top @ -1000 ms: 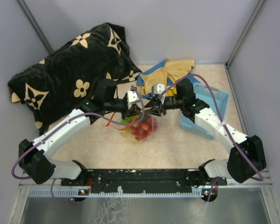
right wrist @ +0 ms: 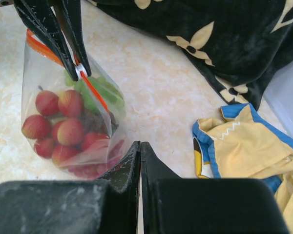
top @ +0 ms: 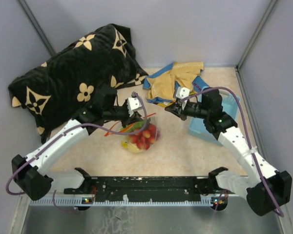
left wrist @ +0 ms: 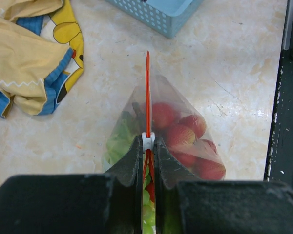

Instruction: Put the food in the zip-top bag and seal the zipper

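Note:
The clear zip bag [top: 145, 139] stands on the table with red fruits [right wrist: 71, 131] and green pieces [right wrist: 100, 95] inside. Orange zipper strips [right wrist: 43, 50] run along its top. My left gripper is shut on the white zipper slider [left wrist: 148, 138]. In the left wrist view, the strips beyond the slider form one line [left wrist: 148, 92], while those on the near side stand apart. My right gripper is shut, nothing showing between its fingertips, and hangs to the right of the bag, apart from it.
A blue basket [top: 205, 127] sits at the right, partly behind the right arm. Behind the bag lies a yellow and blue cloth [top: 163, 87]. A black patterned blanket [top: 63, 73] covers the back left. Bare table [top: 180, 156] shows in front.
My right gripper has moved right, away from the bag's right end, and is now shut. The left gripper and bag have shifted slightly left.

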